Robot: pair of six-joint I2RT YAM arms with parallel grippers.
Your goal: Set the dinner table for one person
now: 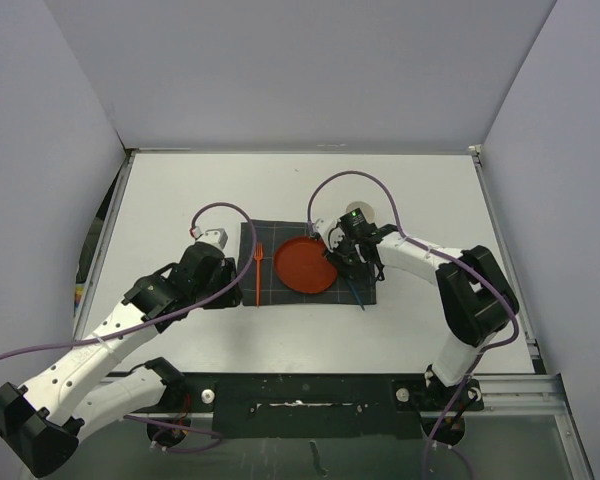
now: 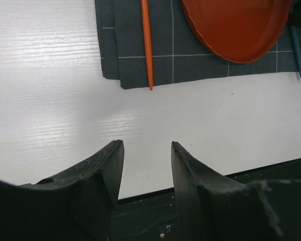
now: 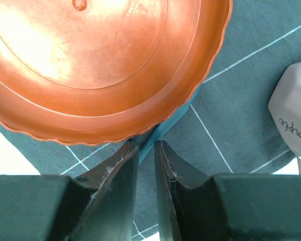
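Note:
An orange plate (image 1: 298, 262) lies on the dark grid mat (image 1: 280, 294), with an orange fork (image 1: 259, 282) to its left. A blue utensil (image 3: 170, 118) lies at the plate's right edge, partly under its rim in the right wrist view. My right gripper is low over it, part open, its fingertips around the utensil beside the rim; whether it grips is unclear. My left gripper stands open over bare table in front of the mat, nothing between its fingers.
A pale round object (image 1: 360, 205) stands behind the mat at the right, partly hidden by the arm. The table is clear left of and in front of the mat. Side walls bound the space.

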